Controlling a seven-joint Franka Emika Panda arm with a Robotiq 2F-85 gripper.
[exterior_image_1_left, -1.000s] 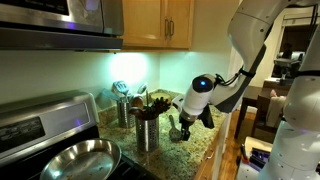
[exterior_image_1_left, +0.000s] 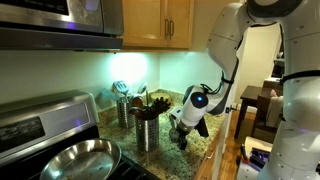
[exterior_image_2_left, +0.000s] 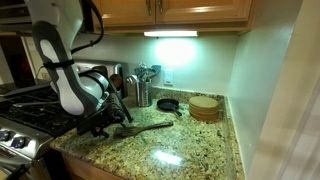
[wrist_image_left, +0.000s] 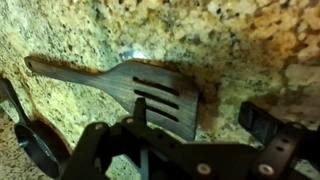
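Note:
A dark wooden slotted spatula (wrist_image_left: 160, 98) lies flat on the granite counter, its handle running to the upper left in the wrist view. In exterior view 2 the same spatula (exterior_image_2_left: 146, 128) lies just to the right of my gripper (exterior_image_2_left: 112, 123). Seen from the wrist, my gripper is open over the counter, with the spatula's slotted end reaching toward its left finger (wrist_image_left: 128, 142). The right finger (wrist_image_left: 262, 123) stands apart over bare granite. Nothing is held. Exterior view 1 shows the gripper (exterior_image_1_left: 183, 130) low over the counter, its fingertips hard to make out.
A small black pan (wrist_image_left: 40, 146) lies beyond the spatula's handle. Brown stacked plates (exterior_image_2_left: 205, 107) stand at the back right. Metal utensil canisters (exterior_image_1_left: 147, 131) and a stove with a large steel pan (exterior_image_1_left: 82, 164) flank the workspace. The front right counter is clear.
In exterior view 1 my arm has moved left and lower over the counter, and its gripper now covers the area where the spatula showed before.

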